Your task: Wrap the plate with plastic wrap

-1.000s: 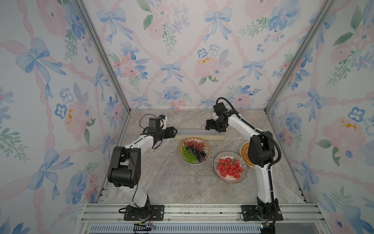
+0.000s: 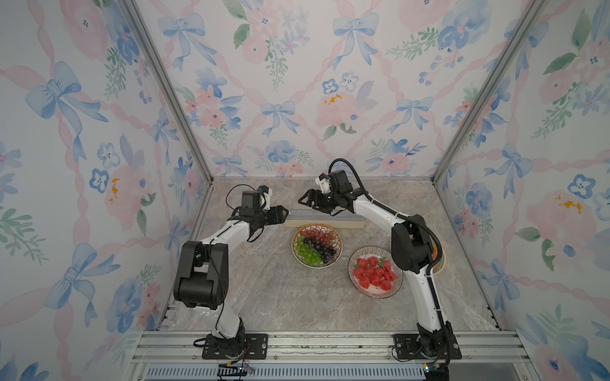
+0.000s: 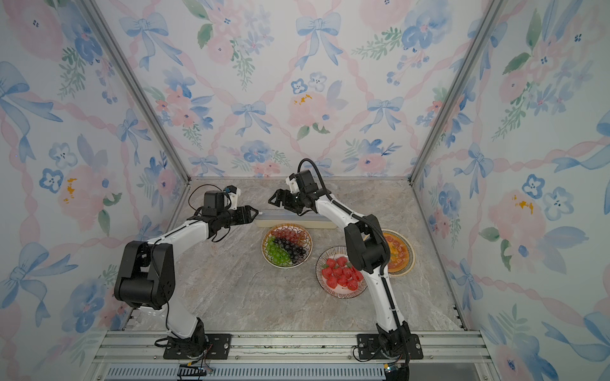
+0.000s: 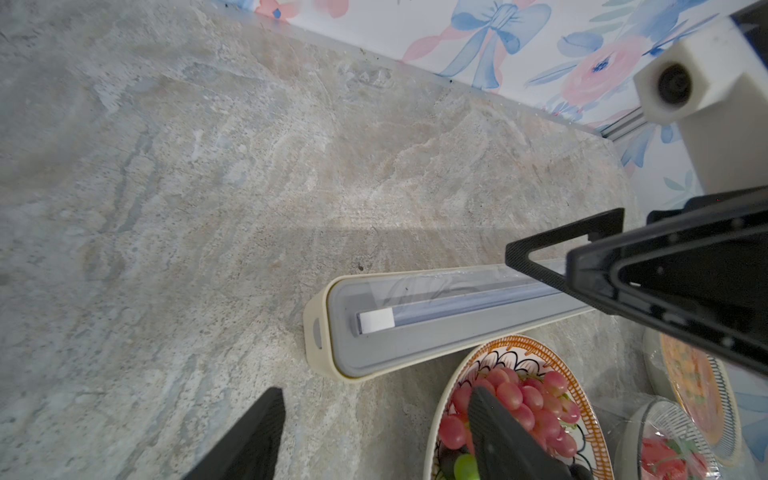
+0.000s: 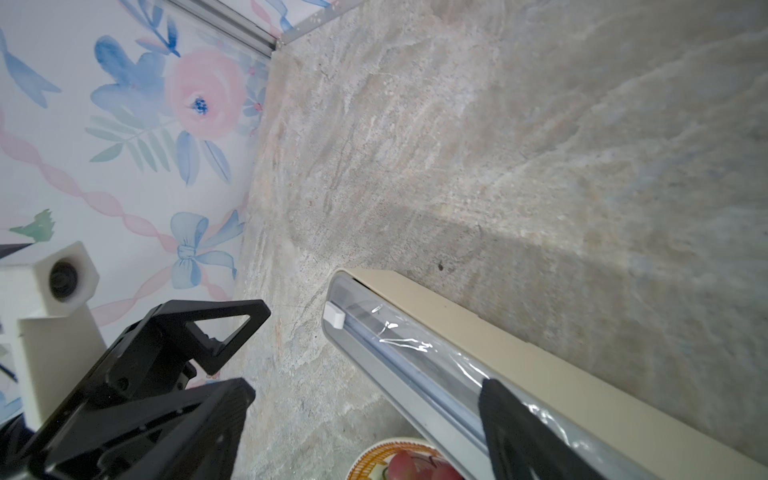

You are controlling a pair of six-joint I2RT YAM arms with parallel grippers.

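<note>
A long cream wrap dispenser [image 4: 448, 300] lies along the back of the table. Clear, glossy film [image 5: 448, 364] shows on its top, and a small white slider [image 4: 376, 320] sits at one end. Just in front is the orange-rimmed plate [image 2: 294, 252] of grapes, with no film visible over it. My left gripper [image 2: 283, 214] is open above the dispenser's left end, its fingers [image 4: 248, 440] empty. To its right, my right gripper [image 2: 305, 198] hovers above the dispenser, with its fingers [image 5: 220, 424] apart and nothing seen between them.
A striped-rim plate [image 2: 351, 274] of strawberries stands to the right, with a clear, film-like sheen around it in the left wrist view. Behind the right forearm sits another plate [image 3: 411, 252] with orange food. The table [image 2: 267, 292] is bare at front left.
My right gripper has moved left along the dispenser, rising slightly, and is now close to the left one. The left arm has barely moved; dispenser and plates look unchanged.
</note>
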